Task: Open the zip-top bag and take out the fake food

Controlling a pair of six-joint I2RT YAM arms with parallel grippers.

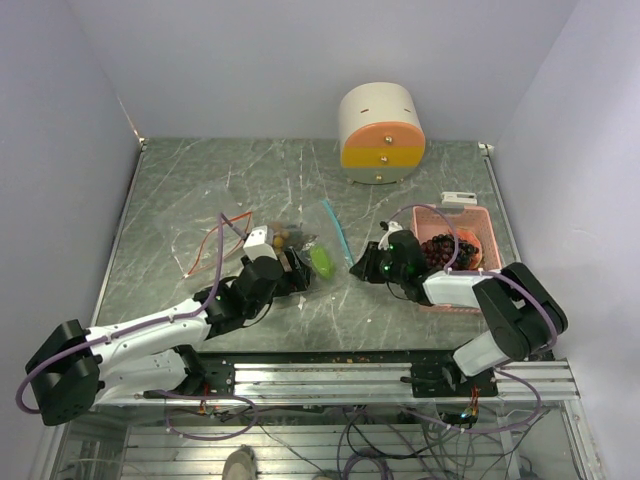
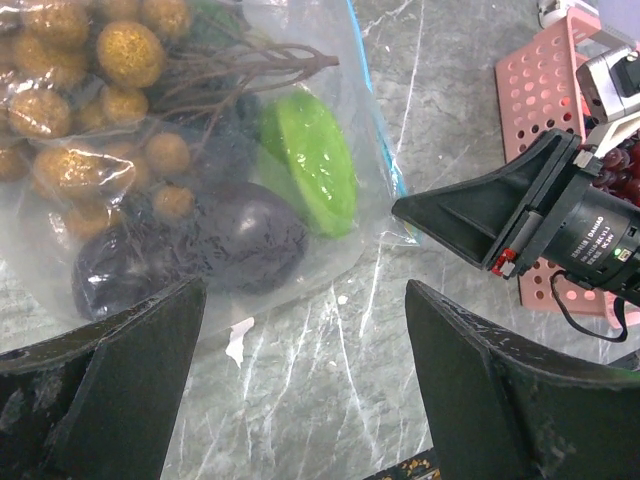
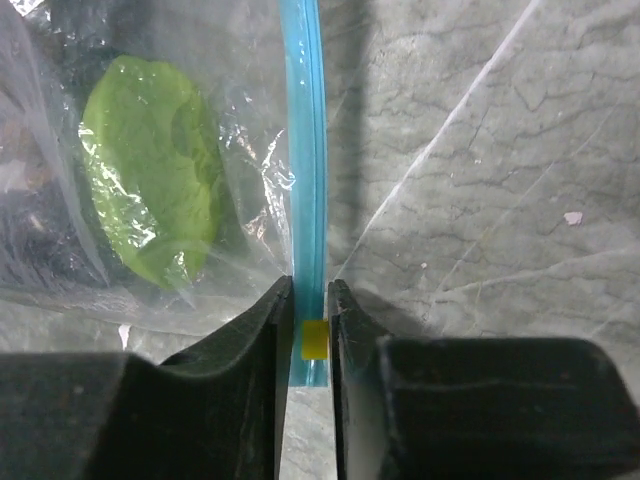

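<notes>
The clear zip top bag (image 2: 70, 250) holds dark fake food, brown balls and a green piece (image 3: 150, 170). Its blue zip strip (image 3: 305, 150) runs along the right side, with a yellow slider (image 3: 315, 338) near the lower end. My right gripper has its fingers either side of that strip at the slider, part closed; whether they grip it is unclear. My left gripper is open above the bag's lower edge, nothing visible between its fingers.
A pink basket (image 1: 480, 221) of fake fruit stands on the right. A rounded drawer cabinet (image 1: 380, 125) is at the back. Another clear bag with red edging (image 1: 200, 250) lies on the left. Bare counter lies between.
</notes>
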